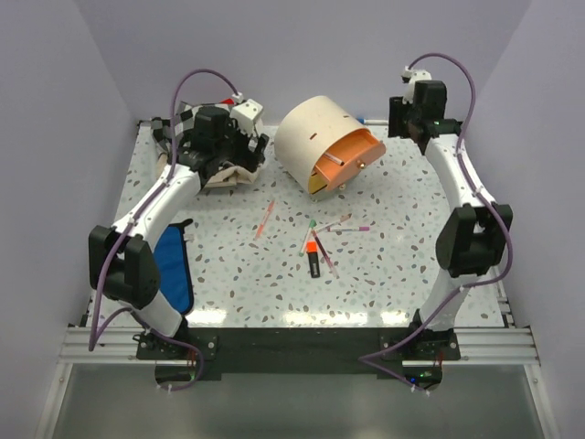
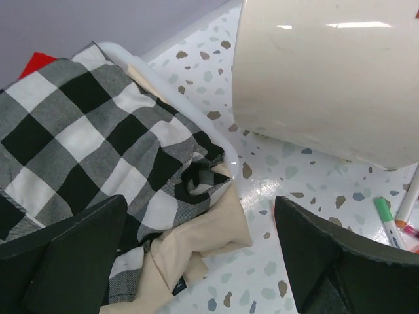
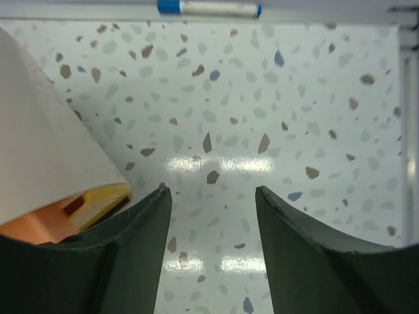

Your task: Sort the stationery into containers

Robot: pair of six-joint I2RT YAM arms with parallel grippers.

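A cream drum-shaped organizer [image 1: 306, 137] with an open orange drawer [image 1: 352, 169] stands at the back centre. Pens and markers lie in front, among them a pink pen [image 1: 264, 219], a green marker [image 1: 308, 234] and an orange-and-black item [image 1: 313, 262]. A blue-capped white marker [image 3: 213, 8] lies along the back edge in the right wrist view. My left gripper is open over a checked cloth, left of the organizer. My right gripper is open and empty above bare table, right of the organizer.
Checked black-and-white cloth [image 2: 98, 137] and beige fabric fill a tray at the back left. A blue item [image 1: 174, 265] lies at the left, partly under my left arm. The front middle and right of the table are mostly clear.
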